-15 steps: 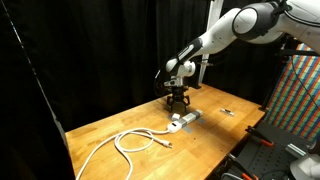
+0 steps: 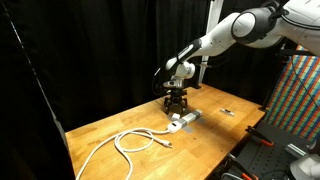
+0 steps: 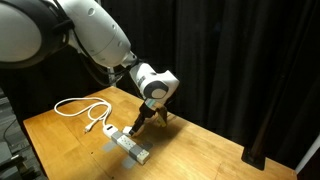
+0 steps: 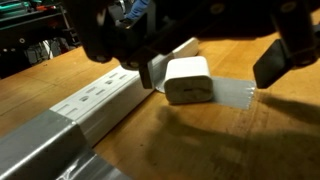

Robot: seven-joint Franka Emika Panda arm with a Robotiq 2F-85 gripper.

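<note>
In the wrist view a small white block (image 4: 188, 80), like a plug or adapter, sits beside the white power strip (image 4: 103, 98). My gripper is open, its dark, blurred fingers (image 4: 272, 66) on either side of the block's direction with a gap around it. Exterior view 1 has the gripper (image 2: 174, 105) low over the table, just behind the power strip (image 2: 184, 122). From the other side, the gripper (image 3: 150, 110) appears close above the strip's far side (image 3: 128, 146). No finger touches the block.
A white cord (image 2: 118, 140) with a plug end lies looped on the wooden table (image 2: 205, 150). Silvery tape (image 4: 235, 92) lies by the block. Small items (image 2: 227, 112) rest to the right. Black curtains stand behind; the table's left part has the white cord on it.
My gripper has shifted slightly left and down in exterior view 1. The power strip and cord have stayed put.
</note>
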